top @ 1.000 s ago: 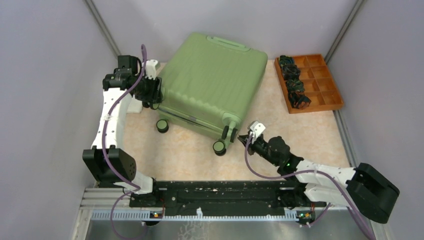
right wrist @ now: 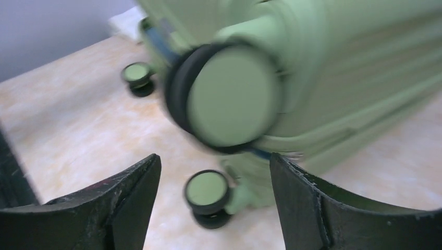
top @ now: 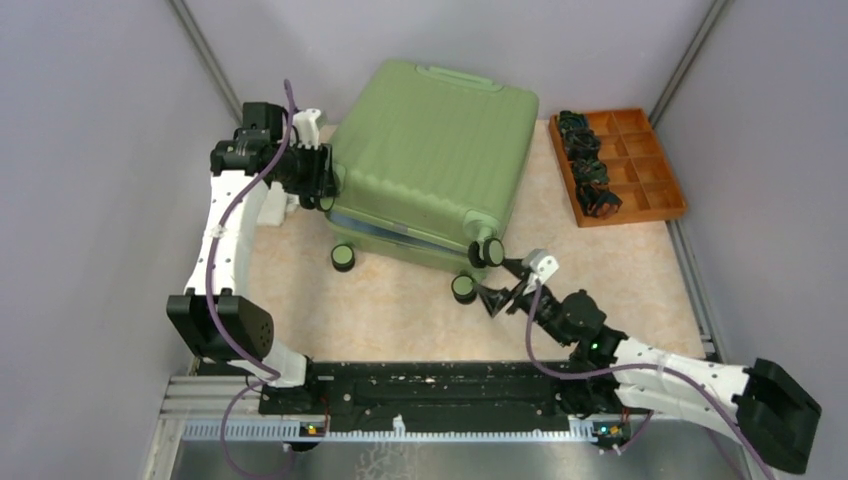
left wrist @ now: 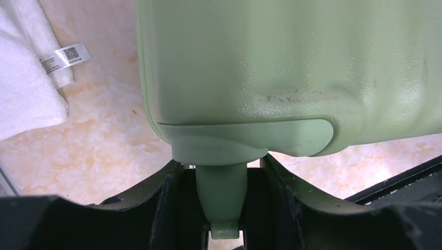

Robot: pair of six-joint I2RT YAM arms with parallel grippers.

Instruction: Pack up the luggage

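A large green suitcase (top: 430, 150) lies on the tabletop, its front edge slightly gaped. At its left front corner my left gripper (top: 318, 185) is shut on the green suitcase's corner fitting (left wrist: 219, 192). The right front wheel (top: 492, 250) of the lid sits raised above a lower wheel (top: 463, 287); both also show, the upper one blurred, in the right wrist view. My right gripper (top: 495, 290) is open just right of the lower wheel, with nothing between its fingers.
A wooden compartment tray (top: 640, 170) with several dark bundled items stands at the back right. A white towel (left wrist: 28, 83) lies left of the suitcase. The table front is clear.
The suitcase's lid front has risen and its gap widened, with my left gripper moving slightly up and right. My right gripper has moved around the right wheels and now stands to their lower right.
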